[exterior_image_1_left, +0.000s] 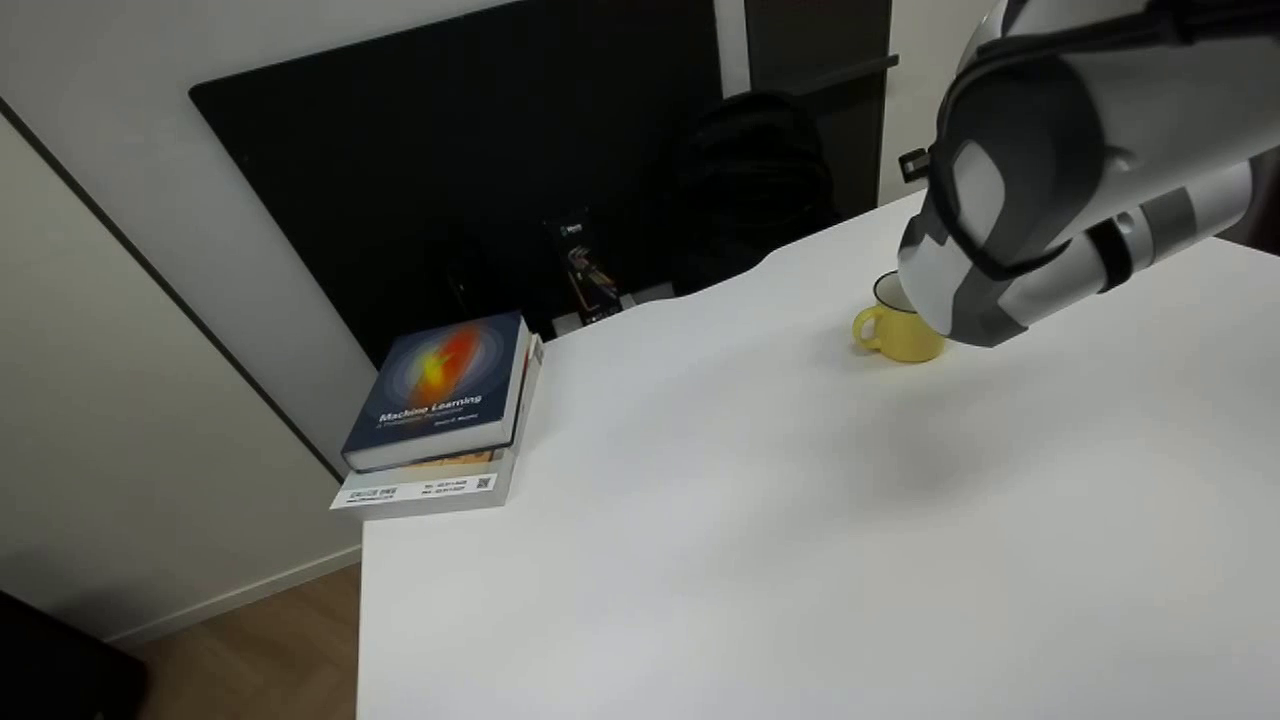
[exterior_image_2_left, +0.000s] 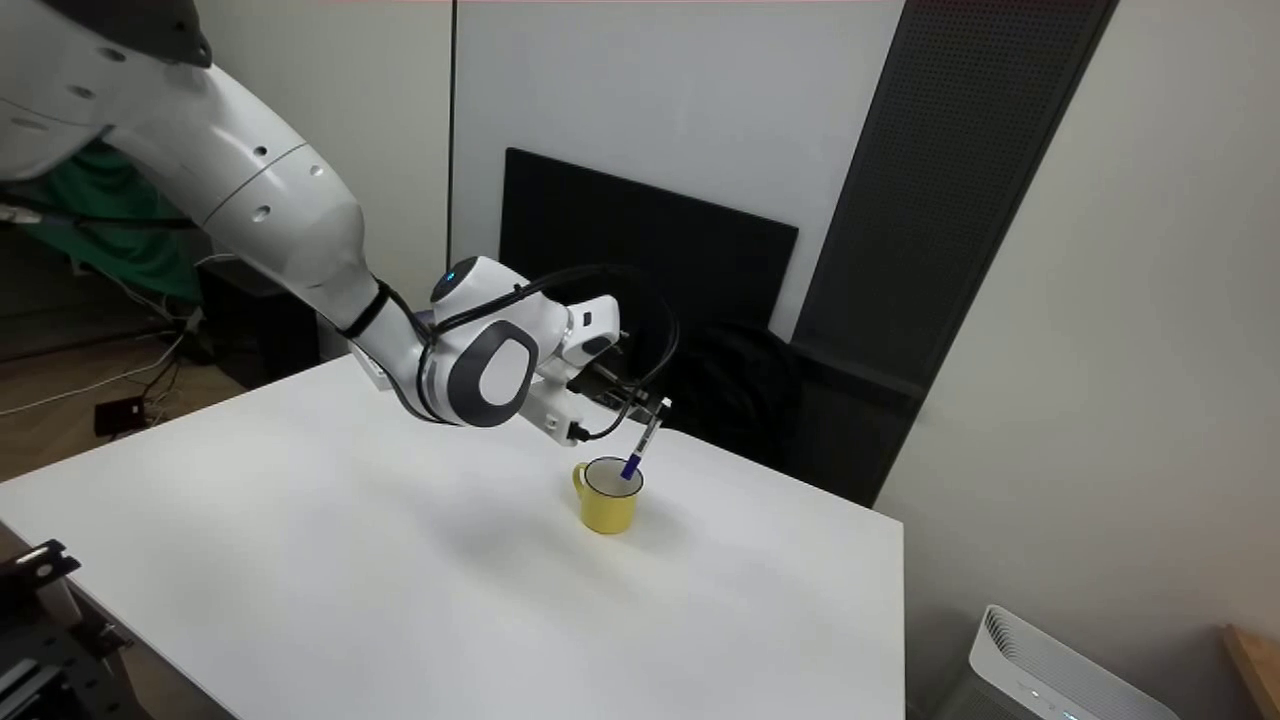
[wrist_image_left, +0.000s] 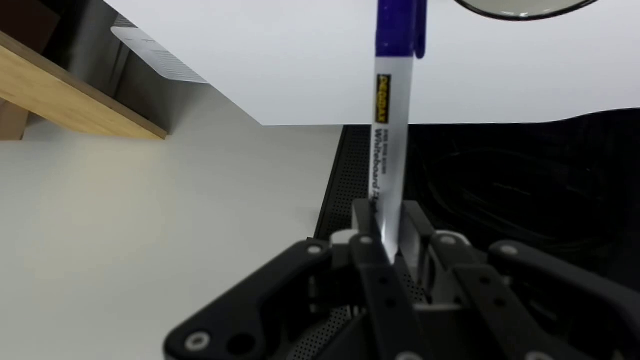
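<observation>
A whiteboard marker (wrist_image_left: 390, 96) with a white body and purple cap is pinched in my gripper, which is shut on its far end. Its cap points away from the fingers, running off the top of the wrist view. In exterior view 2 the marker (exterior_image_2_left: 649, 437) slants down, its cap overlapping the mouth of a yellow mug (exterior_image_2_left: 608, 511). Whether the cap is inside the rim or only in line with it, I cannot tell. The mug (exterior_image_1_left: 906, 337) stands upright on the table, partly behind my arm in exterior view 1, where the gripper is hidden.
Stacked books (exterior_image_1_left: 438, 390) lie at the left edge of the white table (exterior_image_1_left: 672, 528). The table's front and middle are bare. Behind its back edge are a black panel (exterior_image_1_left: 480, 156) and a dark bag (exterior_image_1_left: 762, 168).
</observation>
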